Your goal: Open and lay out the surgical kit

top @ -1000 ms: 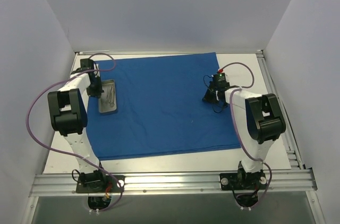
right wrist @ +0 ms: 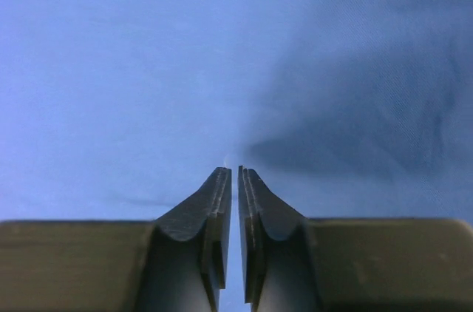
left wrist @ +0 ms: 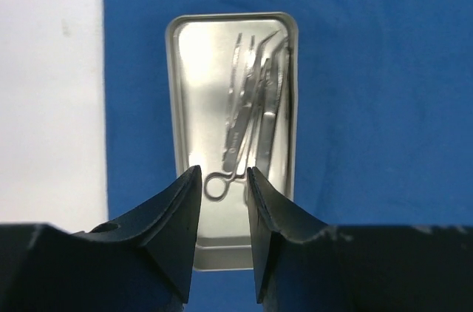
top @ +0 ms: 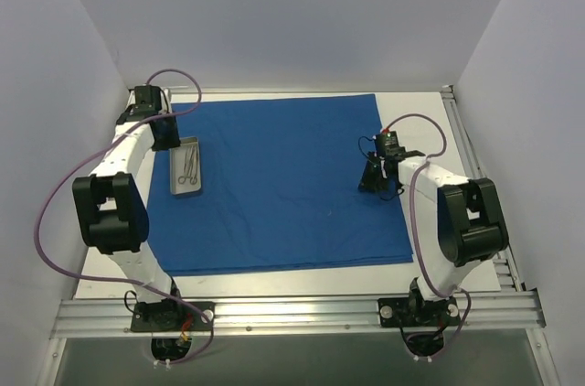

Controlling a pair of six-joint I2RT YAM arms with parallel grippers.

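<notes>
A metal tray (top: 176, 183) lies at the left of the blue cloth (top: 274, 194), holding several steel instruments (left wrist: 270, 112), among them scissors with ring handles. My left gripper (top: 165, 143) is above the tray's far end; in the left wrist view its fingertips (left wrist: 191, 176) stand apart, open, with nothing between them. My right gripper (top: 365, 184) is over the cloth's right part; in the right wrist view its fingertips (right wrist: 247, 177) are close together with a narrow gap and nothing held.
The middle of the cloth is bare. White table surface (top: 430, 116) shows around it. Grey walls stand at the back and both sides, and cables loop over both arms.
My left gripper has moved toward the back, up from over the tray. My right gripper has shifted a little right and toward the front. The tray looks unmoved.
</notes>
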